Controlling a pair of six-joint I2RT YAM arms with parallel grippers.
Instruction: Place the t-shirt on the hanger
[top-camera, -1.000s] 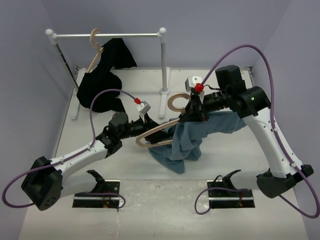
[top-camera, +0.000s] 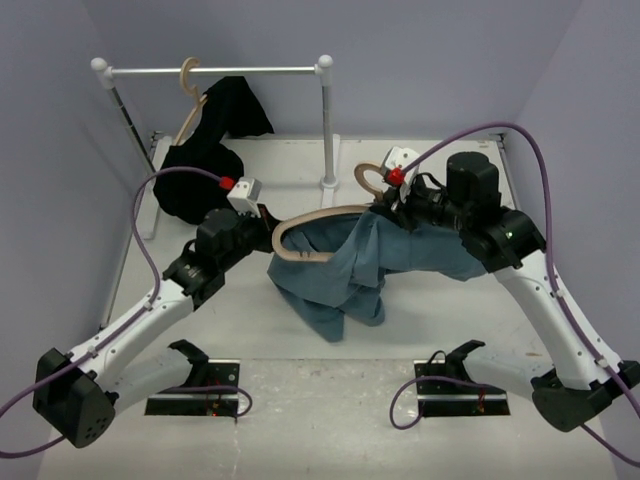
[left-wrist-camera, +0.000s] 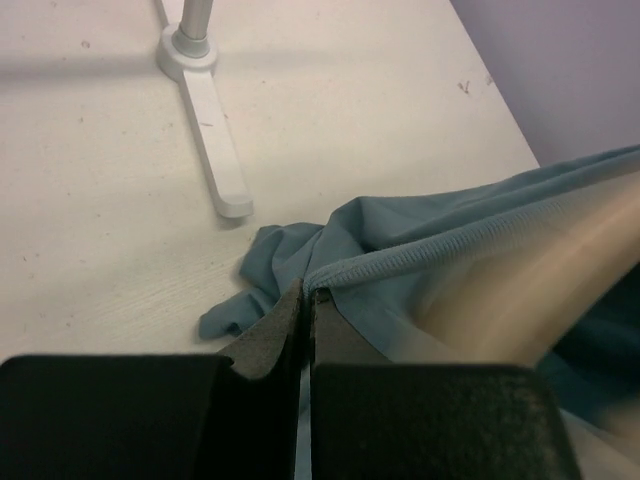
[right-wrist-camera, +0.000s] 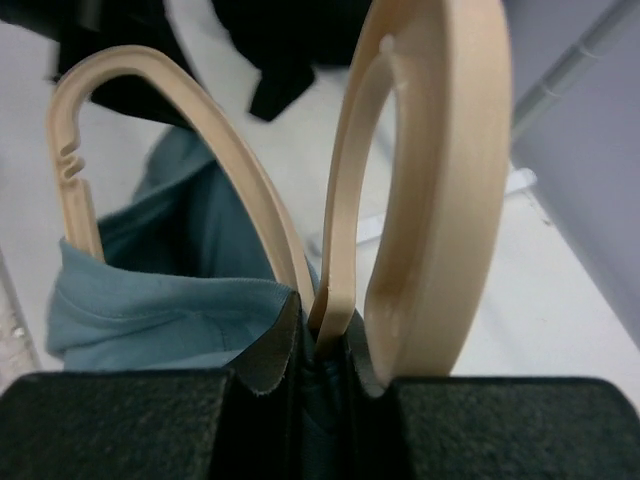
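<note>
The blue-grey t-shirt (top-camera: 335, 285) hangs in folds between my arms. My left gripper is shut on the shirt's edge (left-wrist-camera: 430, 250), which stretches taut up to the right in the left wrist view. A pale wooden hanger (top-camera: 300, 219) has its rounded left end over the shirt near my left gripper, its hook (top-camera: 366, 175) standing up at the right. In the right wrist view my right gripper is shut at the hanger's neck, with shirt cloth (right-wrist-camera: 170, 310) bunched there too. Part of the hanger's right side is hidden by cloth and arm.
A white rack (top-camera: 215, 70) stands at the back left. On it a black garment (top-camera: 205, 150) hangs from another wooden hanger (top-camera: 188, 110). The rack's right foot (left-wrist-camera: 215, 150) lies on the white table beyond my left gripper. Bare table is at the front.
My left gripper has moved left, drawing the shirt's edge out around the hanger's left end. The right gripper and the hanger have shifted slightly, and the hook now stands a little farther right and higher.
</note>
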